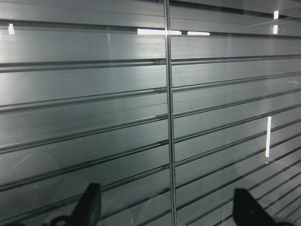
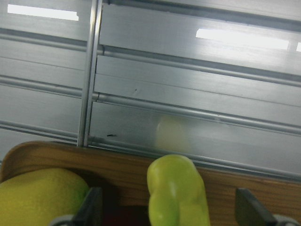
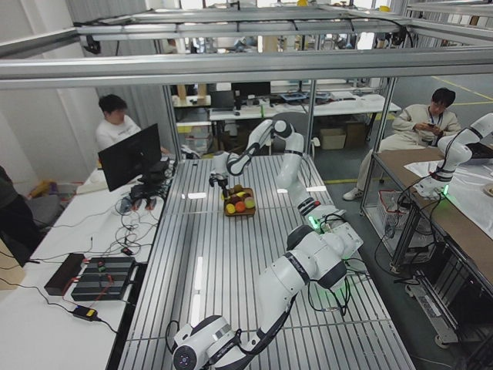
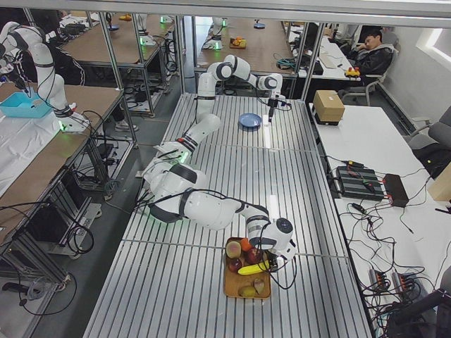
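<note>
A wooden fruit tray (image 4: 232,284) on the slatted table holds several fruits: apples, an orange, a banana (image 4: 250,269) and others. My right gripper hangs low over it; in the right wrist view its fingers stand apart at either side of a yellow-green fruit end (image 2: 176,188), with a rounder yellow fruit (image 2: 37,197) to the left. Whether it touches the fruit I cannot tell. My left gripper is open above bare slats at the other end of the table, where a blue plate (image 4: 250,120) lies in the camera right view.
The middle of the table (image 4: 239,169) is clear between plate and tray. Cables run along the arms. Side tables hold a monitor (image 3: 132,154), electronics and wires; people sit beyond the table.
</note>
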